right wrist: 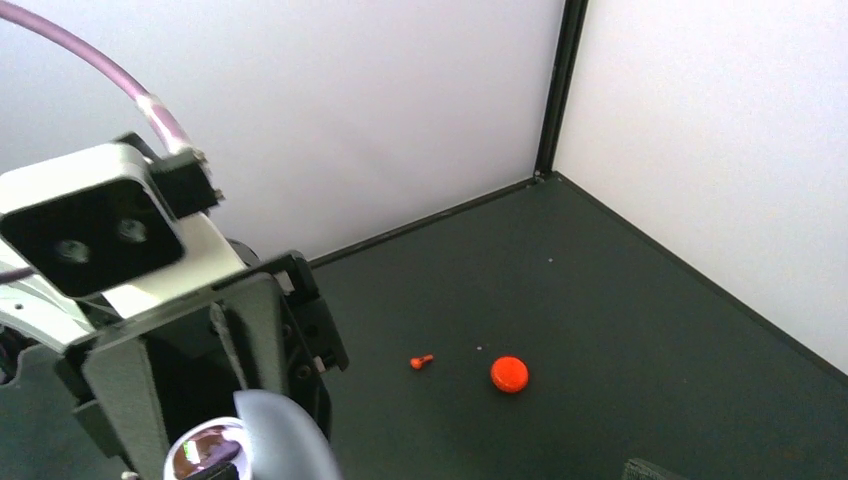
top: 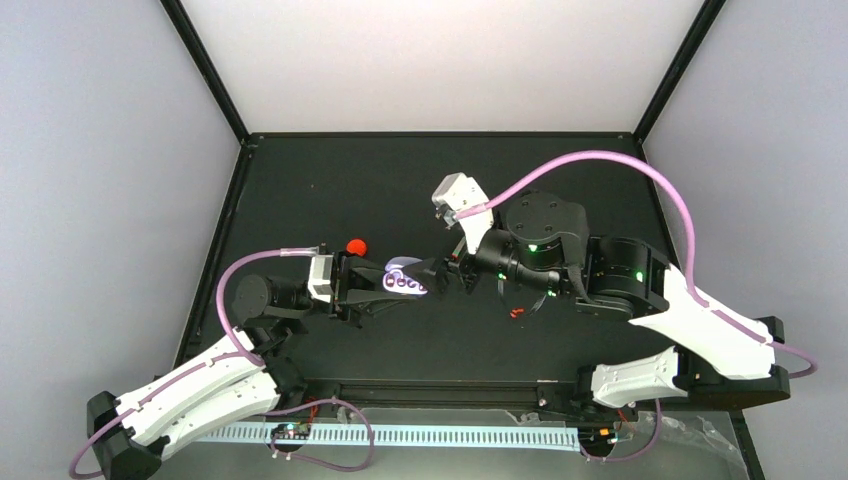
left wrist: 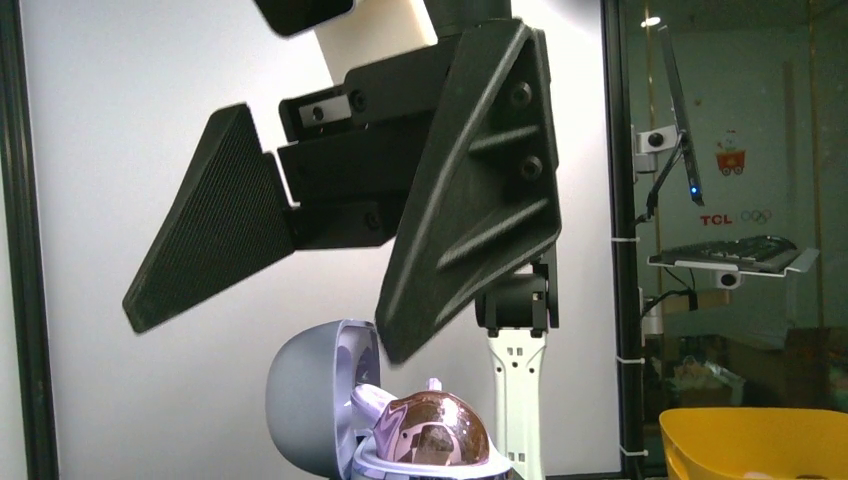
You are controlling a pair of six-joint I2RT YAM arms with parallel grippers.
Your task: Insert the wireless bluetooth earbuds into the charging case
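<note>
The lilac charging case [top: 403,284] is held off the table, lid up, by my left gripper [top: 388,280], which is shut on it. In the left wrist view the case [left wrist: 318,398] stands open at the bottom edge, a glossy brown dome [left wrist: 432,428] and a lilac stem-like part [left wrist: 370,402] beside its lid. Whether these are seated earbuds I cannot tell. My right gripper is open, fingers wide apart above the case, nothing seen between them. The right wrist view shows the left gripper behind the case [right wrist: 285,440].
A round orange disc [right wrist: 509,374] and a small orange piece [right wrist: 422,361] lie on the black table [top: 330,190]. The far part of the table is clear. Both arms meet close together near the middle.
</note>
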